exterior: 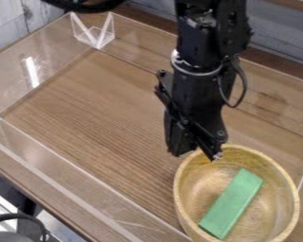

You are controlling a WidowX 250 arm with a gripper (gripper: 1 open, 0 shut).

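Observation:
My black gripper [192, 137] hangs at the centre right, pointing down, just above and behind the rim of a round tan bowl [192, 208]. Its fingers look shut, with nothing visible between them. A flat green rectangular block [231, 202] lies tilted inside the bowl at the lower right.
The wooden table [91, 132] is clear to the left and centre. A clear plastic holder [96, 28] stands at the back left. A clear edge strip runs along the left side, and a dark object sits at the lower left corner.

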